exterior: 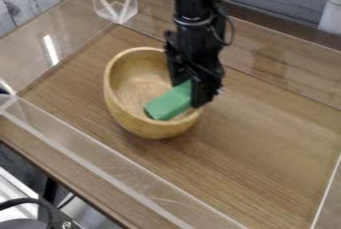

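Note:
My black gripper point(188, 86) reaches down from the top of the view to the right part of a light wooden bowl point(128, 84). It is shut on a green block point(168, 105), which is low inside the bowl. Whether the block rests on the bowl's bottom cannot be told.
The wooden tabletop point(253, 163) is clear to the right and in front. A clear V-shaped stand is at the back left, and a white object point(330, 12) is at the far right edge. Dark cables lie at the lower left.

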